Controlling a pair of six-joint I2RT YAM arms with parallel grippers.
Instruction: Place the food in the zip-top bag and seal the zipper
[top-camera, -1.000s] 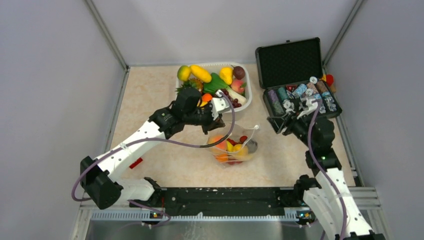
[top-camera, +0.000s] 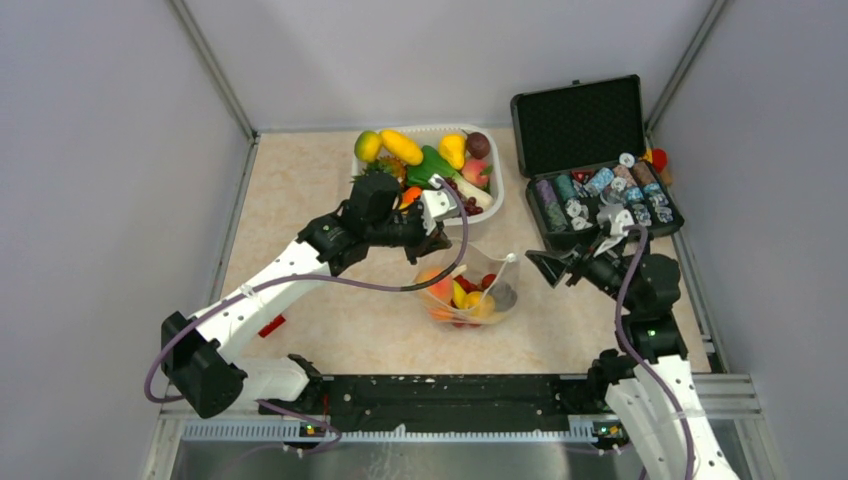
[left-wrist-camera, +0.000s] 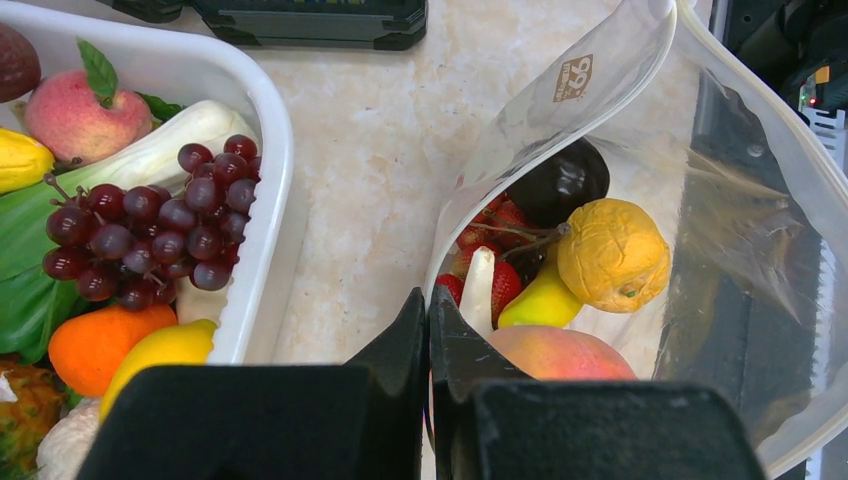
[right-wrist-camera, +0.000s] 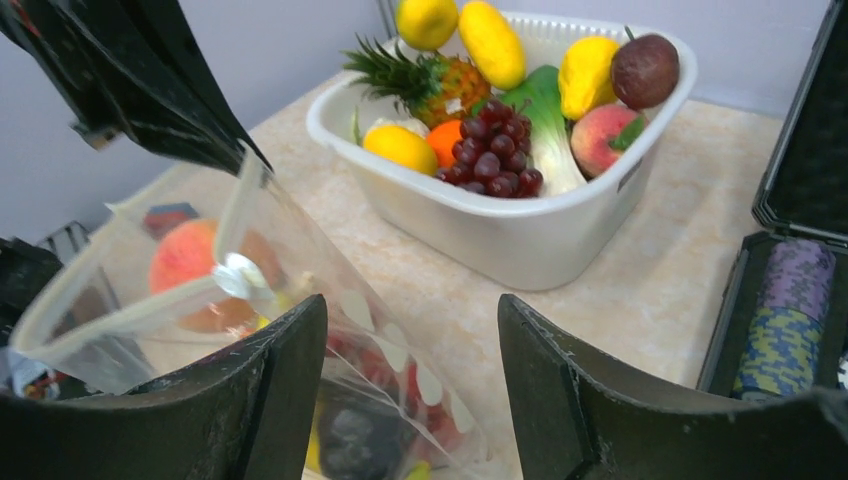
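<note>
The clear zip bag (top-camera: 470, 310) stands upright on the tabletop with its mouth gaping, holding assorted food, including a dark round item, strawberries, a yellow fruit (left-wrist-camera: 613, 254) and a peach-coloured fruit (left-wrist-camera: 560, 350). My left gripper is shut on the bag's edge at its top, as the left wrist view shows. My right gripper is to the right of the bag, part open, its fingers apart beside the white slider (right-wrist-camera: 240, 272) and the bag's rim, with nothing clearly held between them.
A white basket (right-wrist-camera: 520, 240) full of fruit and vegetables stands behind the bag. An open case (top-camera: 580, 120) with chips is at back right. Table space (top-camera: 300, 180) is clear at left and in front.
My right arm has come forward from near the case toward the bag's right side. My left arm and the bag look nearly unchanged.
</note>
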